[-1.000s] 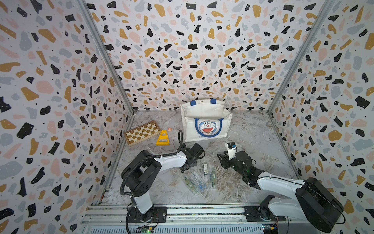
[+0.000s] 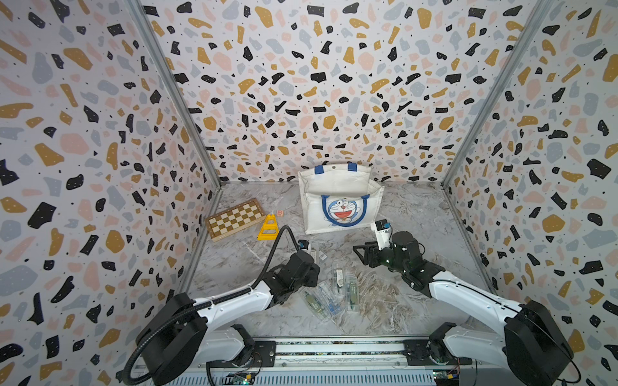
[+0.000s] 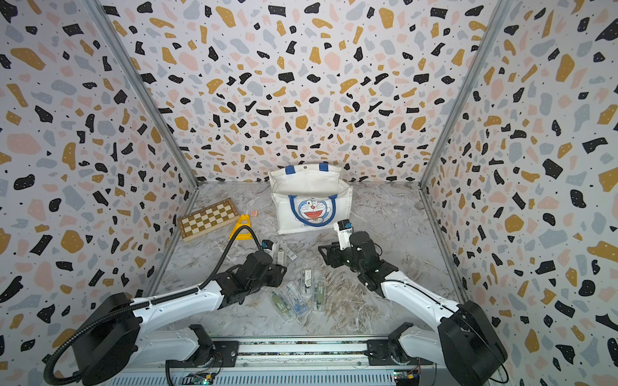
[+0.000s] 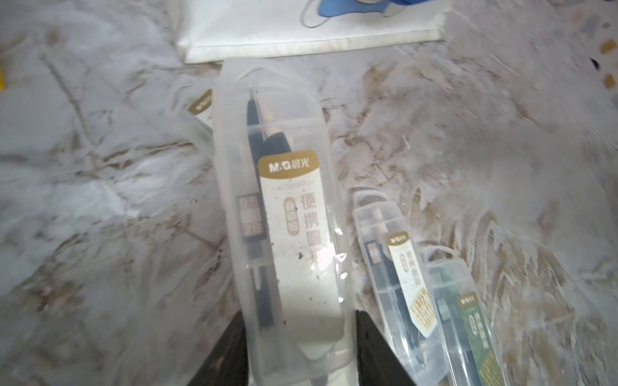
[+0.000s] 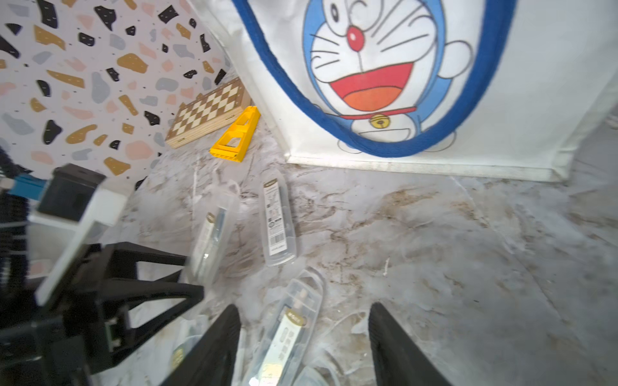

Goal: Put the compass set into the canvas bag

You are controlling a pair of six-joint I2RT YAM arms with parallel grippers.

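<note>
A clear compass-set case [image 4: 296,251] with a white M&G label fills the left wrist view, lifted between the fingers of my left gripper; it also shows beside that gripper in the right wrist view [image 5: 209,244]. More cases [image 4: 399,283] lie flat on the marble table, one [image 5: 276,218] near the bag. The white canvas bag [image 2: 341,180] with a blue handle and cartoon face stands upright at the back centre, its top open. My right gripper hangs over the table in front of the bag, open, with nothing between its fingers.
A chessboard [image 2: 233,217] and a yellow plastic piece [image 2: 268,231] lie at the back left, with a small orange item near them. The table right of the bag [image 3: 392,212] is clear.
My left arm has drawn back and risen toward the front left, now with a case in its gripper. My right gripper has risen and moved slightly toward the bag.
</note>
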